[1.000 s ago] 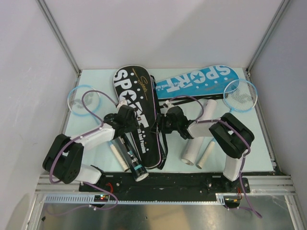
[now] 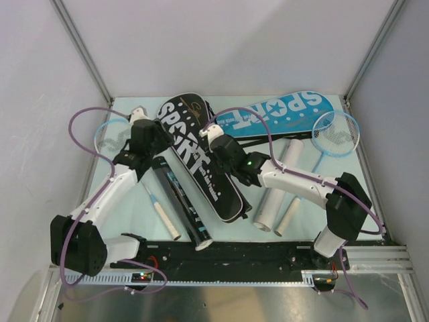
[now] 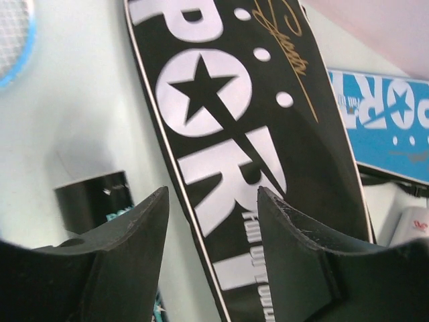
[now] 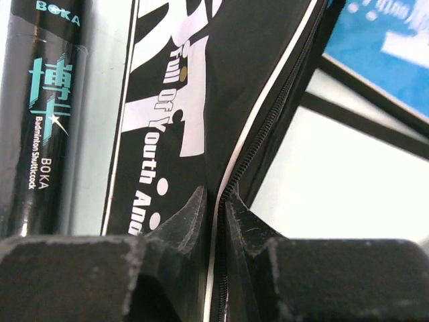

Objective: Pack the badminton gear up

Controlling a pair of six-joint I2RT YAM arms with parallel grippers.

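Observation:
The black racket bag (image 2: pixel 191 154) lies slanted across the table's middle. At its right zipper edge my right gripper is shut, pinching the black fabric in the right wrist view. My left gripper stands open over the bag's left side, nothing between its fingers. A black shuttlecock tube (image 2: pixel 179 201) lies left of the bag. One blue racket (image 2: pixel 157 208) is on the left, partly hidden by the left arm. Another racket (image 2: pixel 335 133) lies at right. The blue bag (image 2: pixel 275 115) rests at the back.
A white tube (image 2: pixel 271 198) lies between the black bag and the right racket, partly under the right arm. Bare table (image 2: pixel 248 231) shows at front centre. Walls rise at the back and both sides.
The left gripper has moved left and back. The right gripper has moved up and slightly back, and the bag's lower end has shifted right and back, with its right edge lifted.

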